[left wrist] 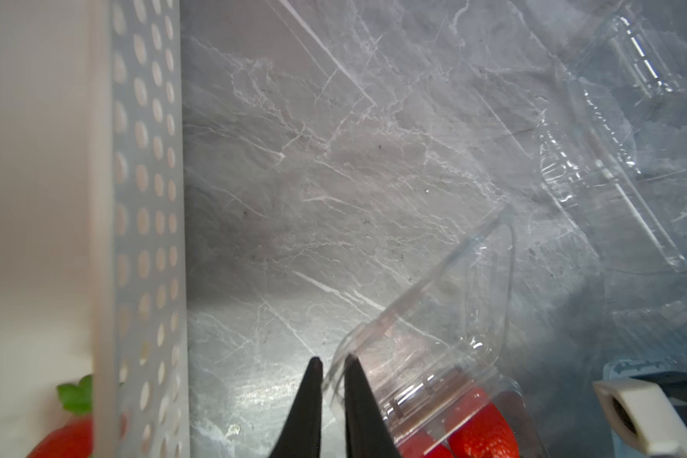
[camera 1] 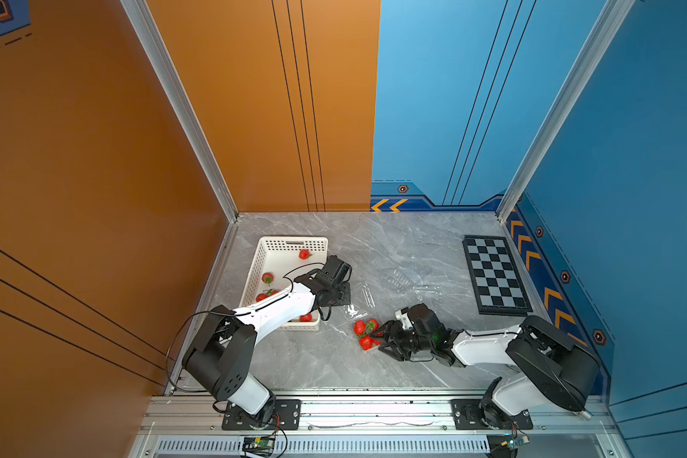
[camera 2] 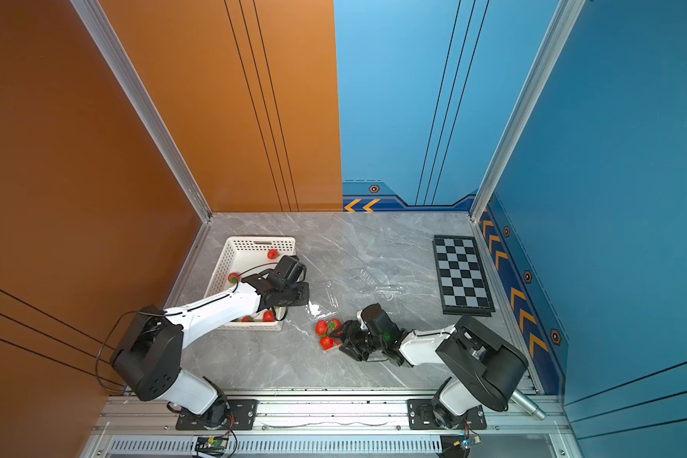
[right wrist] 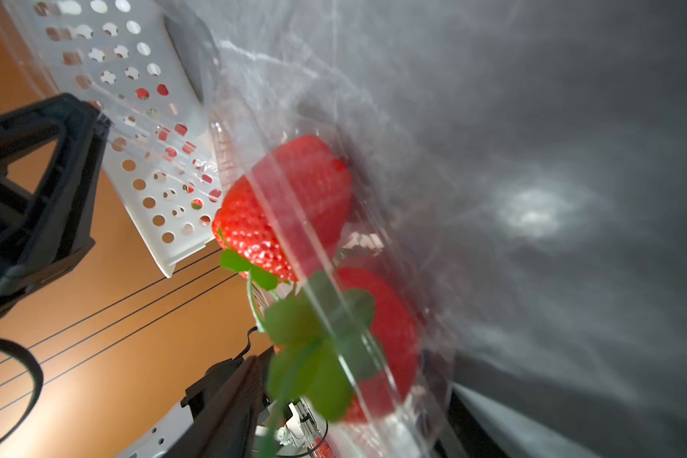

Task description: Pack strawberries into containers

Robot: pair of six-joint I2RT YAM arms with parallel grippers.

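A clear plastic container with several strawberries [camera 1: 365, 343] stands at the table's front middle. Its clear lid [left wrist: 435, 305] is raised and tilted; my left gripper is shut on the lid's edge, beside the basket. From the right, my right gripper [camera 1: 384, 340] reaches low to the container. Its fingers [right wrist: 233, 408] stand apart, with part of the container and a leafy strawberry [right wrist: 385, 316] between or just ahead of them; whether they touch is unclear. Another strawberry [right wrist: 309, 175] lies farther along the container.
The white perforated basket [camera 1: 259, 252], with several strawberries inside, stands at the left under my left arm. Empty clear packaging [camera 1: 408, 281] lies behind the container. A black-framed checkered board [camera 1: 497, 274] is at the right. The rear middle of the table is free.
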